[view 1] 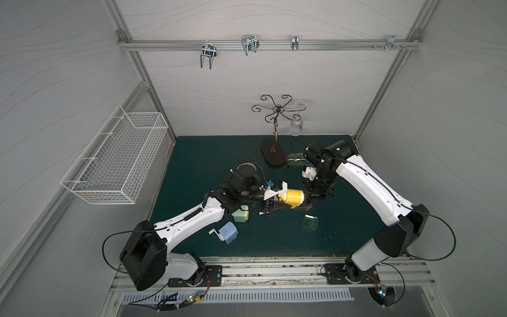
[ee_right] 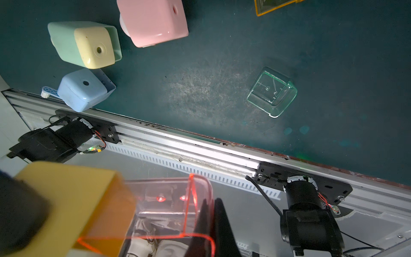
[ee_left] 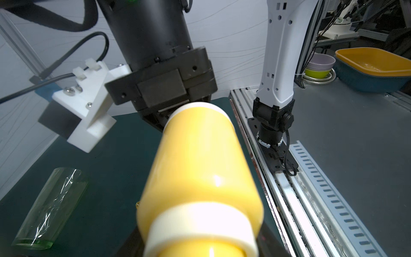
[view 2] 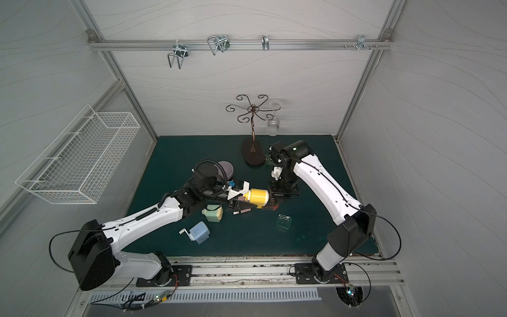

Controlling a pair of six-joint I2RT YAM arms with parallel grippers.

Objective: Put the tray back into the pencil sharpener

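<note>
Raised over the table, the yellow pencil sharpener (ee_left: 197, 162) has my left gripper (view 1: 283, 198) shut on it. A clear tray with glowing red edges (ee_right: 171, 192) sits against the open end of the sharpener in the right wrist view. How deep the tray reaches inside cannot be told. My right gripper is shut at the tray's outer side, its dark fingers (ee_right: 224, 231) appearing on both sides of the thin wall. In the top left view, the right arm's own hand hides most of the tray.
On the table lie a green sharpener (ee_right: 68, 42), a pink sharpener (ee_right: 154, 21), a blue sharpener (ee_right: 79, 90) and a loose clear green tray (ee_right: 271, 92). A metal stand (view 1: 273, 153) is at the back. Open table remains to the right of the loose tray.
</note>
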